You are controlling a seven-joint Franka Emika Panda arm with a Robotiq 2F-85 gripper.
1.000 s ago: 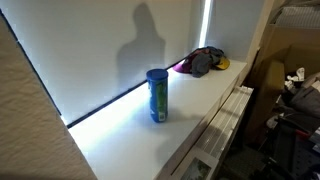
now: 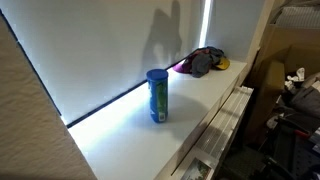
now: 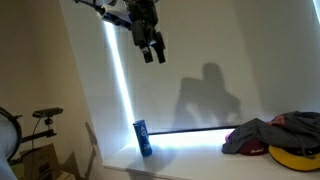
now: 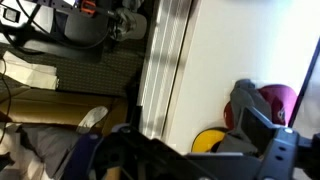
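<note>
In exterior view 1 a blue cylindrical container [image 2: 158, 96] stands upright on the white ledge [image 2: 120, 145]. The same container [image 3: 143, 139] appears low and left of centre in exterior view 2. My gripper [image 3: 153, 54] hangs high above the ledge there, fingers spread and nothing between them. Dark cloth [image 3: 285, 134] lies heaped at the ledge's far end, with a yellow item [image 3: 297, 160] under it. The wrist view shows my fingers along the bottom, near a yellow item [image 4: 209, 139] and a magenta item [image 4: 277, 99]; the blue container is not in that view.
A ridged rail [image 2: 222, 122] runs along the ledge's front side, with a darker, cluttered area beyond it. A white window blind [image 2: 90, 50] rises directly behind the ledge. Between container and cloth pile the ledge is bare.
In exterior view 1 the shadow on the blind has shifted right, toward the cloth pile. The blue container and the cloth have stayed where they were.
</note>
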